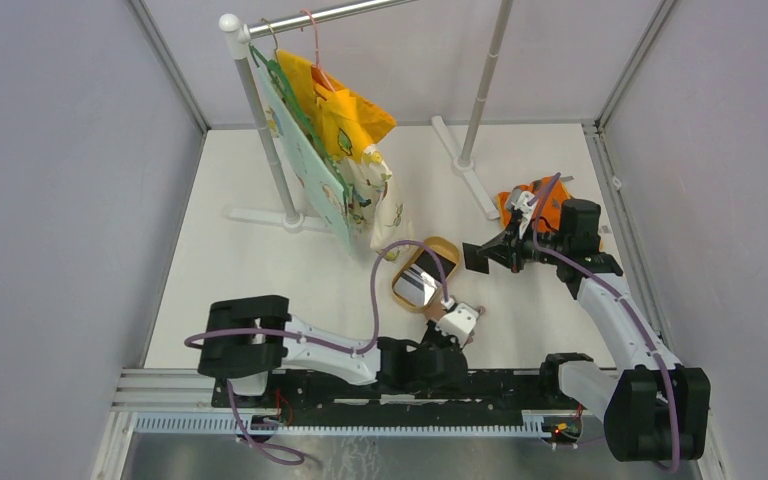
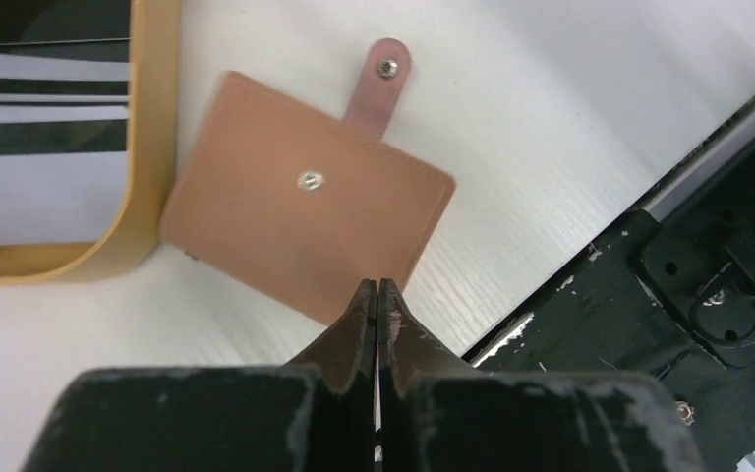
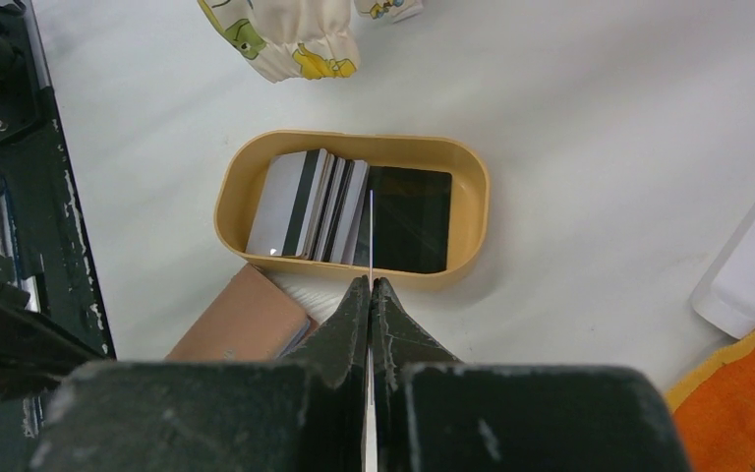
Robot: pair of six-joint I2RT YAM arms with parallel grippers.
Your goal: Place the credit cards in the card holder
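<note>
My right gripper (image 1: 508, 252) is shut on a black card (image 1: 476, 258), which juts out leftward above the table; in the right wrist view the card (image 3: 372, 231) shows edge-on as a thin line. The brown card holder (image 2: 305, 211) lies flat on the table with its pink snap strap sticking out. Just over the holder's near edge, my left gripper is shut with nothing seen between its fingertips. More cards, striped white (image 3: 285, 202) and a black one (image 3: 411, 221), rest in the tan tray (image 3: 472, 162).
The tray's end stands against or very near the holder. Clothes (image 1: 345, 115) hang from a rack behind, its foot (image 1: 475, 185) on the table. An orange cloth (image 1: 530, 195) lies beyond the right gripper. The left side of the table is bare.
</note>
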